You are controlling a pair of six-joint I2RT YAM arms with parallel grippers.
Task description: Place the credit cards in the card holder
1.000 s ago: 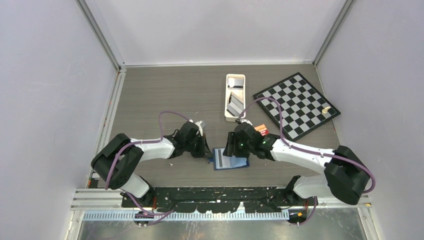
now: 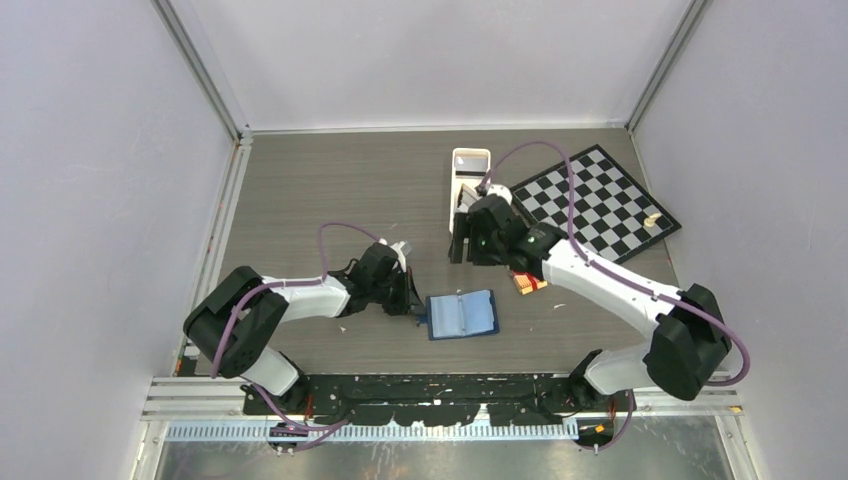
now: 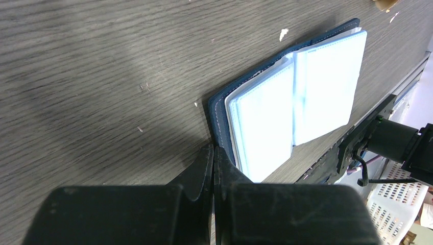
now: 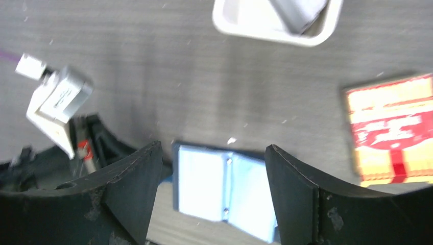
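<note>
The open blue card holder (image 2: pixel 461 313) lies flat near the front of the table, its clear sleeves showing. My left gripper is shut at its left edge, on the table; whether anything thin is between the fingertips cannot be told. My right gripper (image 2: pixel 458 240) is raised near the front of a white tray (image 2: pixel 456 166) holding silver-grey cards, partly hidden by the arm; in the right wrist view its fingers (image 4: pixel 117 194) stand apart with nothing visible between them, above the table between holder and tray.
A chessboard (image 2: pixel 590 200) lies at the back right. An orange-red box (image 4: pixel 388 127) is right of the holder. The left and back-left of the table are clear.
My right arm has moved from over the card holder back toward the white tray, uncovering the holder. The left arm has stayed in place.
</note>
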